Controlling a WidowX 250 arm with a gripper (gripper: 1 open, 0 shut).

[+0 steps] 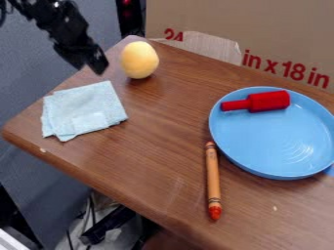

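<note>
The black gripper (92, 61) hangs at the upper left, blurred, above and behind a folded pale blue cloth (81, 111) on the wooden table; whether its fingers are open or shut is unclear. Just right of it sits a yellow round object (140, 60). A blue plate (271, 142) on the right holds a red cylinder with a handle (267, 102) at its upper rim. An orange crayon (213, 181) lies left of the plate, pointing toward the front.
A cardboard box (248, 29) stands along the back. The middle of the table (156, 156) is bare. Its left edge drops to a grey floor with cables below.
</note>
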